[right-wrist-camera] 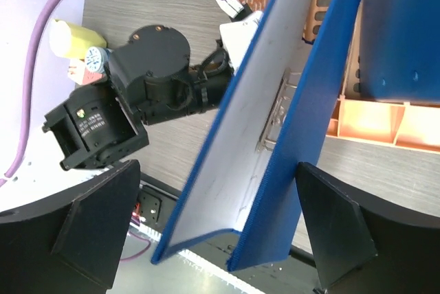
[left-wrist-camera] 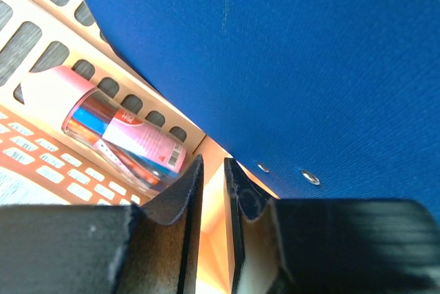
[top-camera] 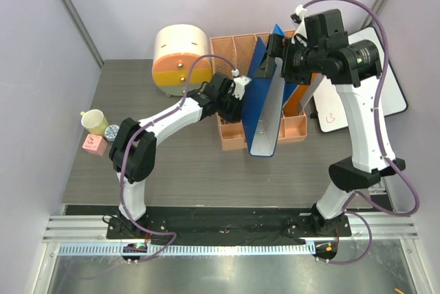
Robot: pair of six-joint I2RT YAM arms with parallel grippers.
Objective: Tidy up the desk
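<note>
A blue binder (top-camera: pixel 256 112) stands in the peach desk organizer (top-camera: pixel 232 139), its covers spread so that the pale inside and metal clip (right-wrist-camera: pixel 278 110) show. My right gripper is open, its fingers wide apart on either side of the binder. One right finger (right-wrist-camera: pixel 330 205) overlaps the near cover; firm contact cannot be told. Low at the organizer's left part is my left gripper, open by a narrow gap with nothing held. Left of its tips lies a clear pink-capped pencil tube (left-wrist-camera: pixel 130 132), while the binder's cover fills the upper right.
A rounded drawer box (top-camera: pixel 180 53) stands left of the organizer. Whiteboards (top-camera: pixel 388 91) lean at the right. At the far left are a yellow cup (top-camera: pixel 94 121), a pink block (top-camera: pixel 95 144) and a small round blue-and-white jar (top-camera: pixel 111 132). The desk's front middle is bare.
</note>
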